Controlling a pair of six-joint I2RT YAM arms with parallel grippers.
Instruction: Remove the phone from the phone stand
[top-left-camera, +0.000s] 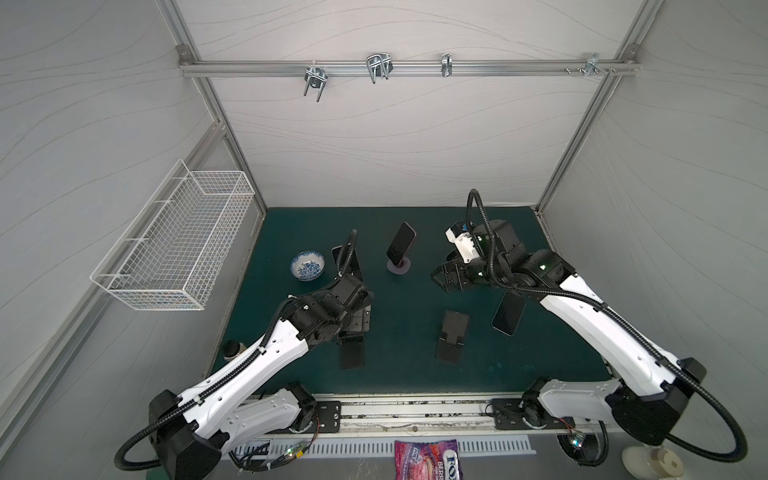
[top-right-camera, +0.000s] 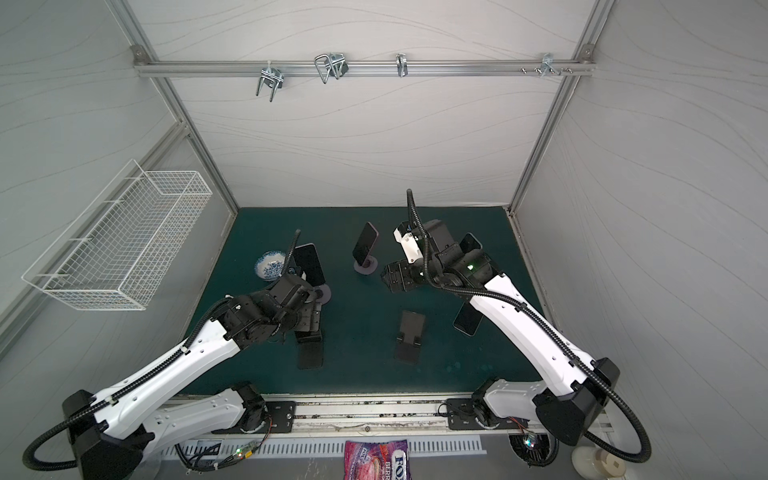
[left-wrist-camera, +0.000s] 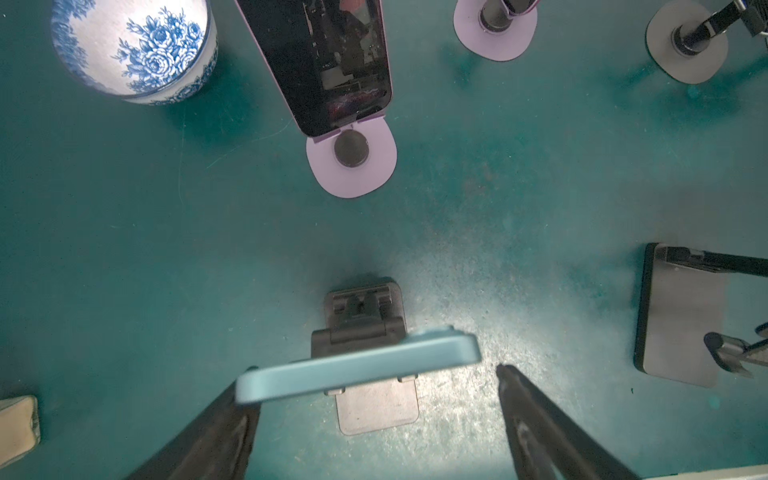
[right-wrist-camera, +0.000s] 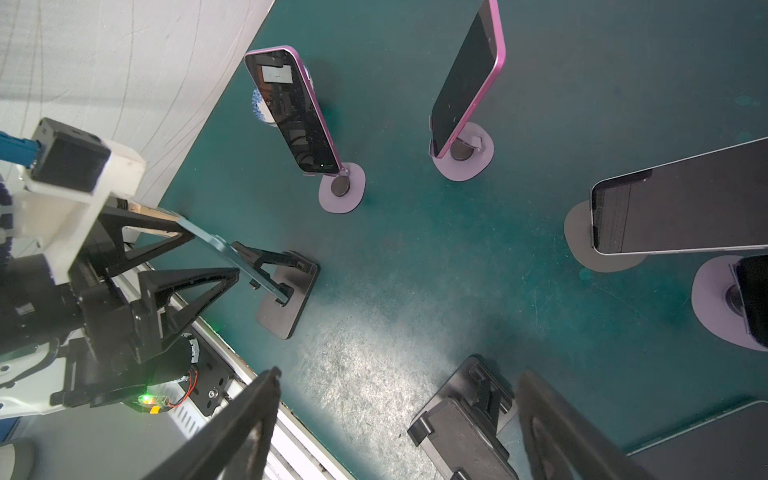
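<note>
A light-blue phone (left-wrist-camera: 360, 369), seen nearly edge-on, leans in a black folding stand (left-wrist-camera: 366, 328) with a grey base. My left gripper is part open with one finger beyond each side edge of the phone. Its left finger (left-wrist-camera: 220, 432) looks very close to or touching the phone; a small gap shows at the right one. In the right wrist view the phone (right-wrist-camera: 228, 254) still meets its stand (right-wrist-camera: 292, 292), and the left gripper is at its upper end. My right gripper hovers open and empty, high over the table's right half.
Two pink-edged phones on lilac stands, one left (right-wrist-camera: 296, 112) and one centre (right-wrist-camera: 468, 80), stand behind. A patterned bowl (left-wrist-camera: 140, 48) is at the back left. An empty black stand (top-left-camera: 452, 336) is front centre; a dark phone (top-left-camera: 509, 313) is right of it.
</note>
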